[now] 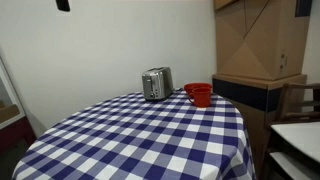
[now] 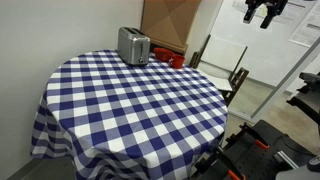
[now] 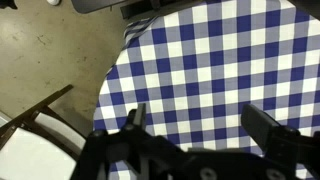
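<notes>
A silver toaster (image 1: 157,84) stands on the far part of a round table with a blue-and-white checked cloth (image 1: 130,130). Beside the toaster is a red cup (image 1: 201,96), with a second red item partly hidden behind it. From the other side, the toaster (image 2: 133,46), a red bowl or cup (image 2: 164,54) and a red mug (image 2: 178,61) line the table's back edge. High above the table, at the upper right, my gripper (image 2: 257,20) hangs clear of everything. Its fingers are spread wide in the wrist view, the gripper open over bare cloth.
Cardboard boxes (image 1: 262,40) rise behind the table's far side. A wooden chair (image 2: 222,75) stands close to the table edge, and dark robot hardware (image 2: 255,150) fills the lower right corner. Most of the cloth is bare.
</notes>
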